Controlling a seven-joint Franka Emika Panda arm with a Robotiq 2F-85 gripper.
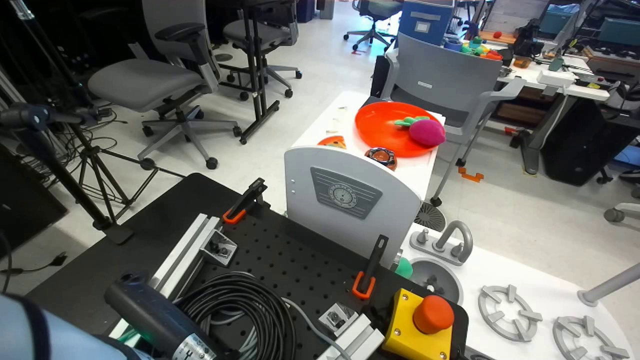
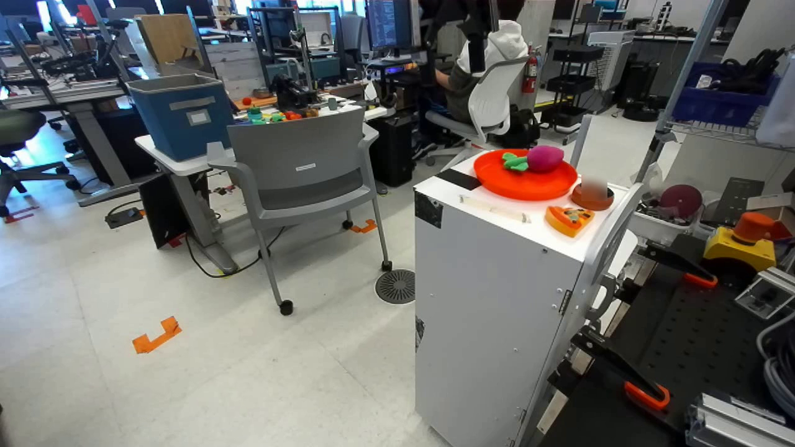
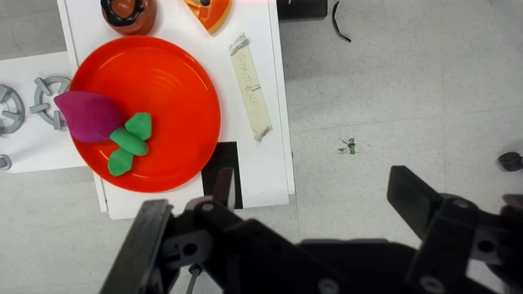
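A red-orange plate lies on the white cabinet top. On the plate rests a magenta toy vegetable with green leaves. Beside the plate are an orange toy pizza slice and a round brown toy with a dark top, partly blurred in the second exterior view. My gripper is open and empty. Seen from the wrist, one finger overlaps the cabinet's edge and the other is over bare floor. It also hangs at the top of the second exterior view, above the cabinet.
A grey upright panel borders the cabinet top. Close by stands a grey chair. Toy sink and stove rings lie beyond the panel; a black pegboard table carries clamps, cables and a red button.
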